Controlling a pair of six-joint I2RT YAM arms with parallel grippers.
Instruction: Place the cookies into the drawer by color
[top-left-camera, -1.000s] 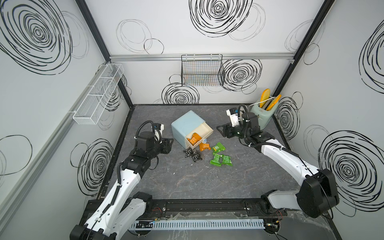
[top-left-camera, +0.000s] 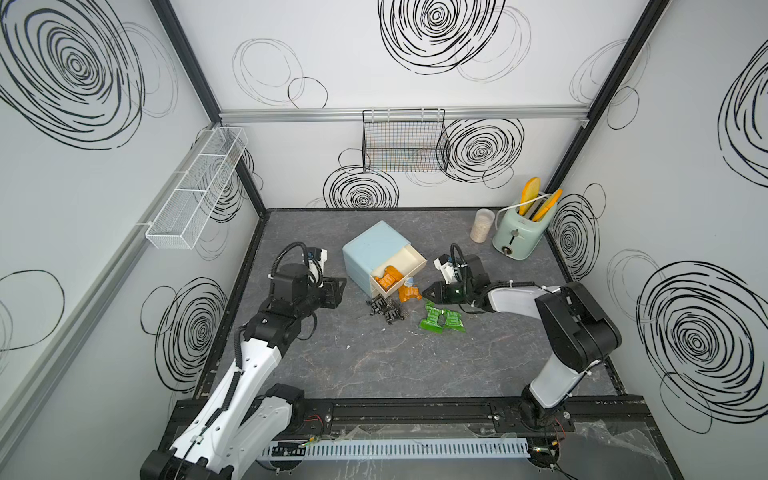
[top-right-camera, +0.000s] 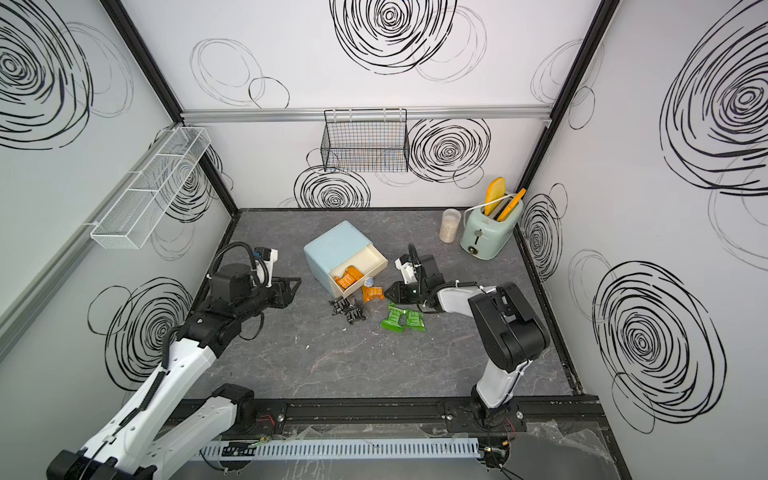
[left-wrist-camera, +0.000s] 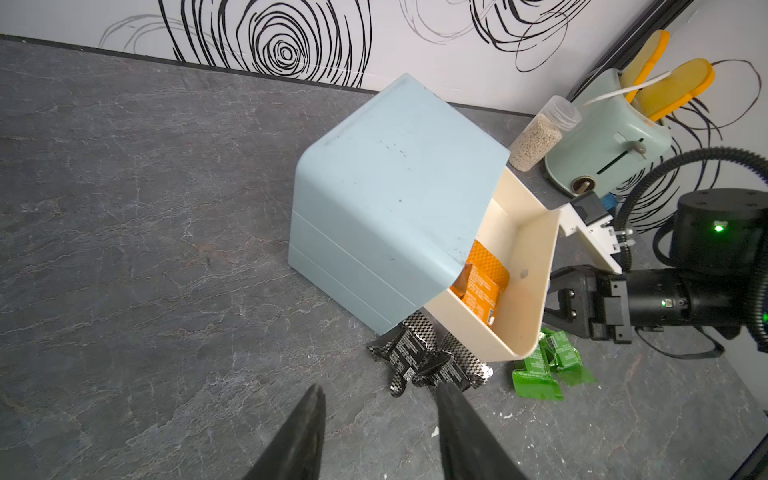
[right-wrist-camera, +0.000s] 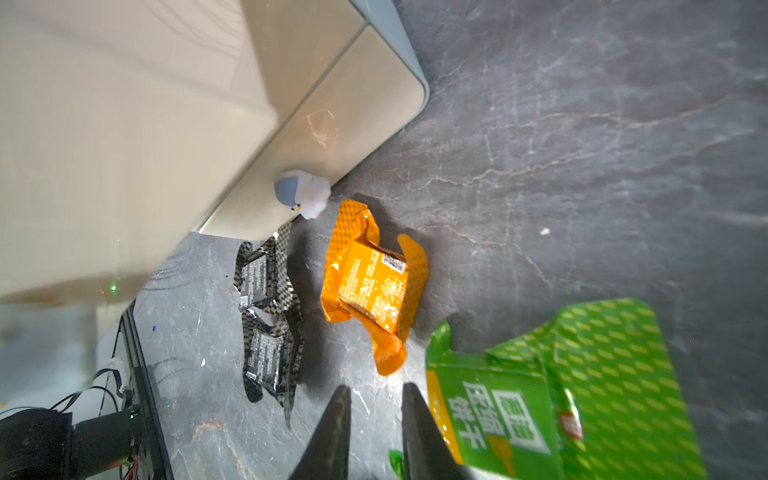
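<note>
The light blue box (left-wrist-camera: 392, 192) has its cream drawer (left-wrist-camera: 528, 264) pulled out, with orange cookie packets (left-wrist-camera: 480, 292) inside. An orange packet (right-wrist-camera: 372, 284) lies on the table outside the drawer, beside black packets (right-wrist-camera: 268, 352). Green packets (top-left-camera: 432, 318) lie to the front right. My right gripper is low by the orange and green packets, its fingertips a little apart, with nothing clearly held. Its lower fingers are hard to see against the green packet. My left gripper hangs open over bare table, left of the box, nothing between its fingers.
A mint toaster (top-left-camera: 518, 240) with yellow items and a clear container (top-left-camera: 481, 226) stand at the back right. Wire baskets hang on the back and left walls. The table's left and front are mostly clear.
My right gripper has moved down and leftward to the packets beside the drawer, now covering a green one in the top views. The left arm has not visibly moved.
</note>
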